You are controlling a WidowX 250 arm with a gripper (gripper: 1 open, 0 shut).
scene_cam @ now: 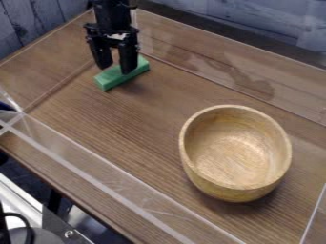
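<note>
A black gripper [116, 55] at the top left is lowered over a green block [125, 75], its open fingers on either side of the block's far part. The block lies slanted on the wooden table [140, 143]. Whether the fingers touch it is too small to tell.
A large round wooden bowl [234, 152] sits on the right half of the table. The middle and lower left of the table are clear. Dark fabric lies beyond the table's edges at the top left and top right.
</note>
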